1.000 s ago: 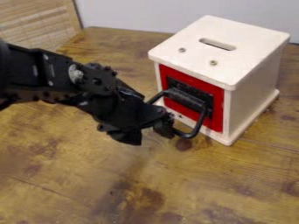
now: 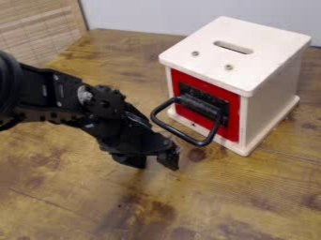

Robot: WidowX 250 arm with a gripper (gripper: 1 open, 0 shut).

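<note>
A cream wooden box [image 2: 261, 80] with a slot in its top stands at the right. Its red front panel [image 2: 183, 78] carries a dark mechanism with a black U-shaped handle [image 2: 189, 135] sticking out toward the lower left. My black gripper [image 2: 150, 157] is low at the left of the handle, just below its near end and apart from it, with its fingers open and nothing seen between them.
The wooden table [image 2: 150, 206] is bare in the foreground and to the right of the box. A woven mat or panel [image 2: 32, 28] is at the back left.
My gripper has moved down and a little left, away from the handle that it was at. The box and handle look unchanged.
</note>
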